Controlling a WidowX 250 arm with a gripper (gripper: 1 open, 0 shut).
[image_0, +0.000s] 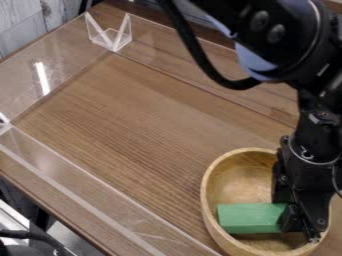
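Note:
A tan wooden bowl (221, 178) sits at the lower right of the camera view, with a green block (247, 218) lying in its bottom. My black gripper (294, 216) reaches down into the bowl at the block's right end, its fingertips at or on the block; it appears shut on it, though the fingers partly hide that end.
The wooden table (120, 120) is mostly clear to the left and behind. A clear plastic bracket (110, 30) stands at the back left. Cables and dark hardware run along the lower left edge.

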